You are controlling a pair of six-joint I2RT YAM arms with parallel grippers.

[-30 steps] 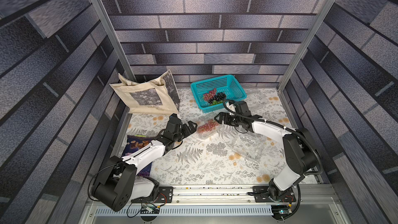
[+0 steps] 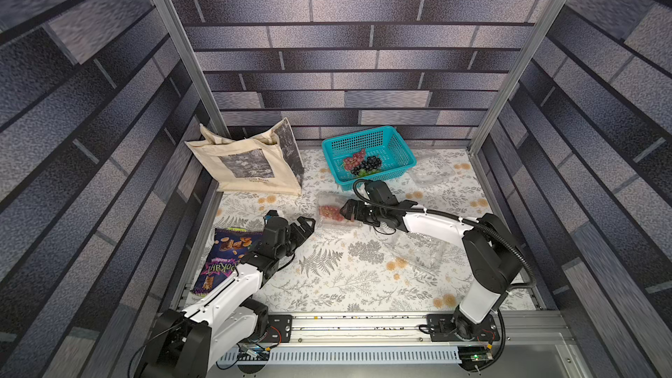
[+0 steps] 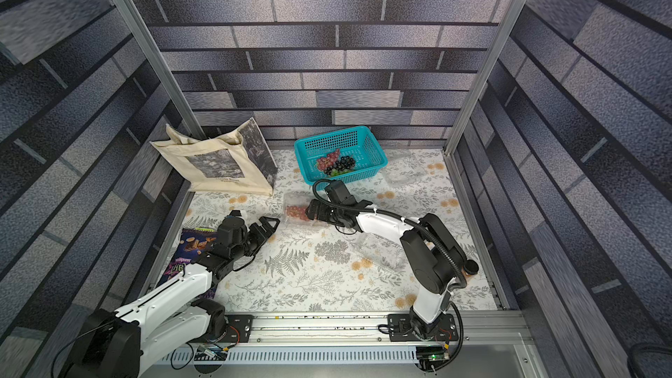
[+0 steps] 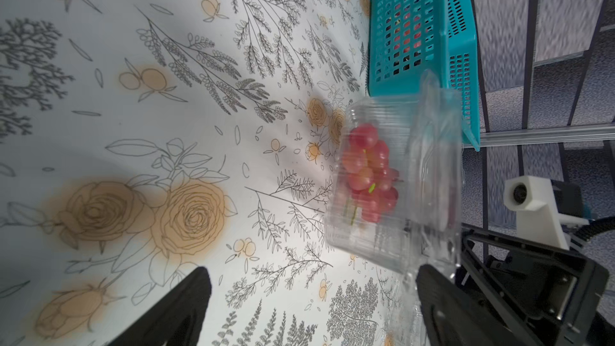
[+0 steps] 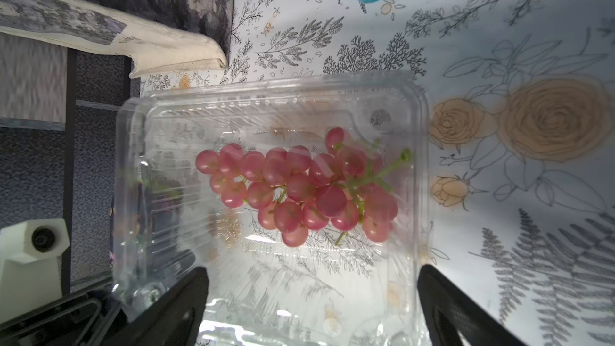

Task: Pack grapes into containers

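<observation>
A bunch of pink grapes (image 5: 301,185) lies inside a clear plastic container (image 5: 275,93), which fills most of the right wrist view. My right gripper is open over one side of this container; whether its fingers touch the plastic is unclear. In the left wrist view the container (image 4: 378,112) stands right of centre, with a transparent lid raised along its right side. My left gripper is open with nothing between its fingers, to the left of the container. More pink grapes (image 2: 355,159) and black grapes (image 2: 369,165) lie in the teal basket (image 2: 402,148).
A cream tote bag (image 2: 231,164) stands at the back left, and a purple snack bag (image 2: 224,259) lies at the left edge. Other clear plastic containers (image 2: 420,248) are faint on the right. The front middle is free.
The container with grapes has shifted left and slightly back. My right gripper moved left with it. My left gripper has drawn back to the left and forward, away from the container.
</observation>
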